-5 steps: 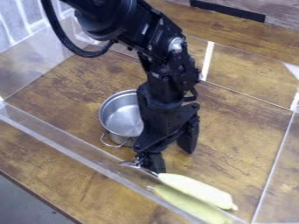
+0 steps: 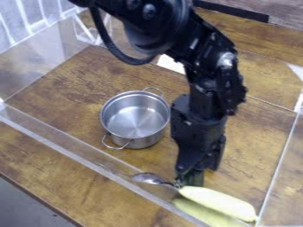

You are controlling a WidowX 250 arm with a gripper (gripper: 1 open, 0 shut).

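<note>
My gripper [image 2: 190, 176] is low over the wooden table at the lower right, its tips down beside a metal spoon [image 2: 151, 178] and a pale yellow corn cob [image 2: 219, 202]. Whether it grips either is hidden behind them and the dark housing. A steel pot [image 2: 134, 120] with two handles stands to the left of the arm, apart from it.
Clear plastic walls [image 2: 83, 160] border the wooden workspace [image 2: 66, 97], with one running along the front beside the corn. Bare table lies left of the pot and right of the arm.
The arm has moved right, away from the pot, which is now fully in view. The spoon and corn have shifted right and slightly down along with it.
</note>
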